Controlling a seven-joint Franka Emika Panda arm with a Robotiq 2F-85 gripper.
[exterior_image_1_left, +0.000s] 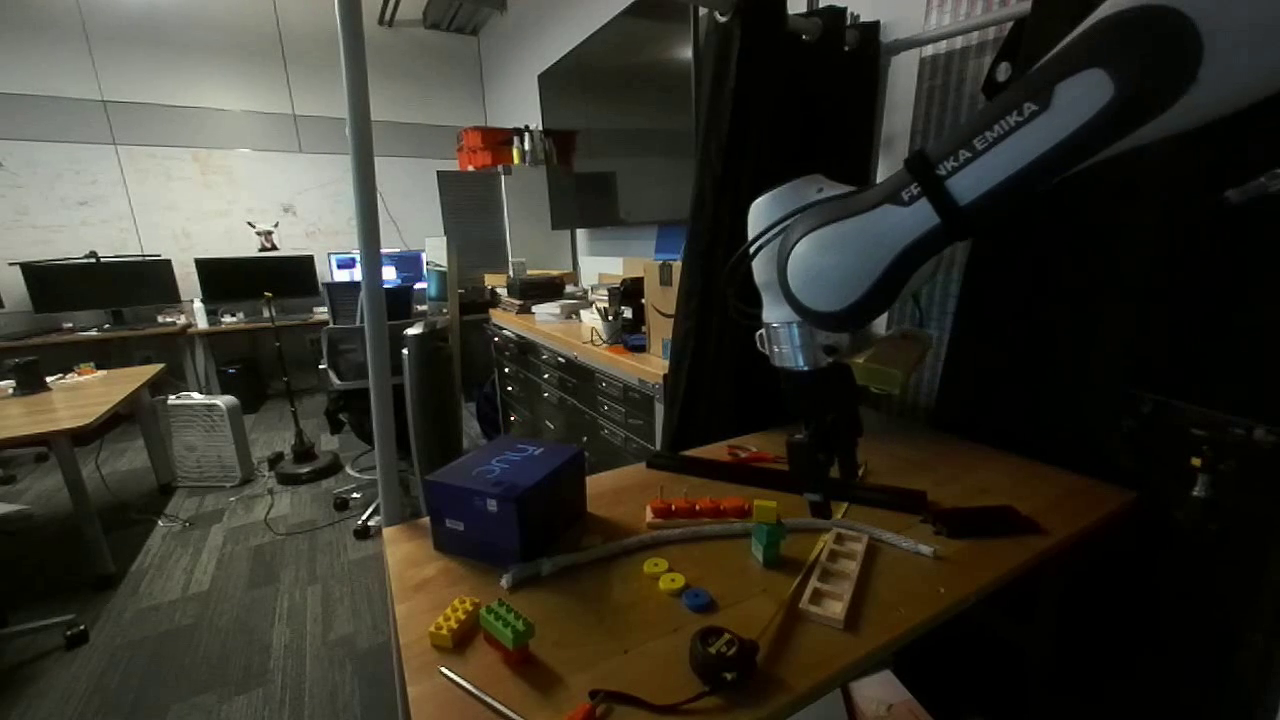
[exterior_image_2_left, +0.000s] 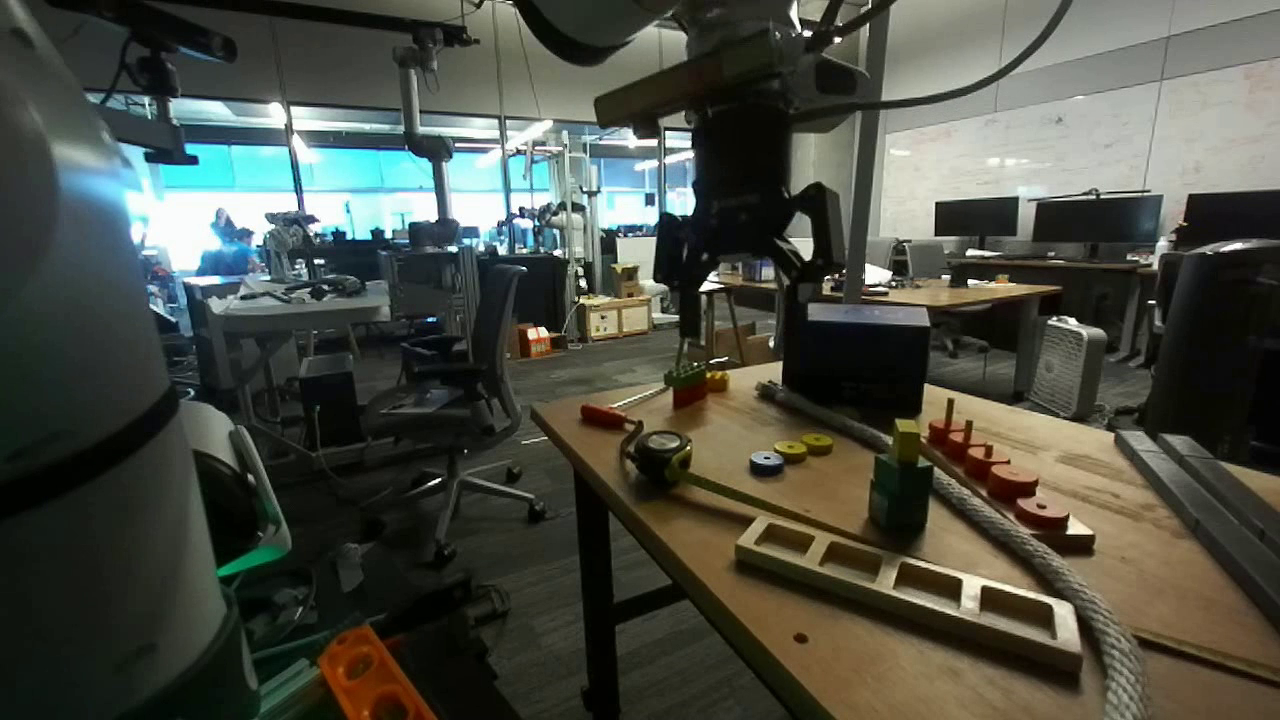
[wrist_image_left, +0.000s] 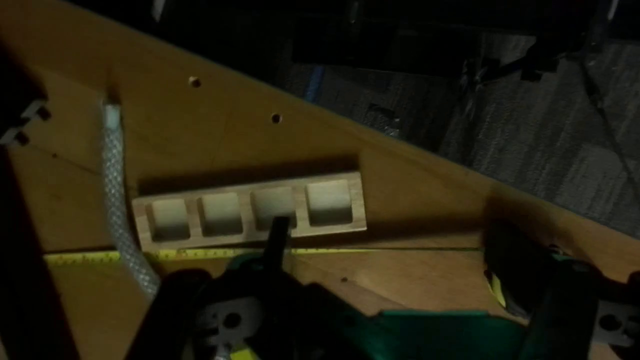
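My gripper hangs above the table, pointing down, open with nothing seen between its fingers. In exterior view 2 its two fingers stand wide apart. A green block stack topped by a yellow block stands upright near the grey rope. In the wrist view, one finger overlaps the edge of the wooden tray, which has several square compartments, all empty. A bit of yellow and green peeks out by that finger, mostly hidden.
A tape measure has its yellow blade out beside the tray. Yellow rings, a blue ring, a pegged rack with red rings, toy bricks and a blue box are spread over the table. Black bars lie at the back.
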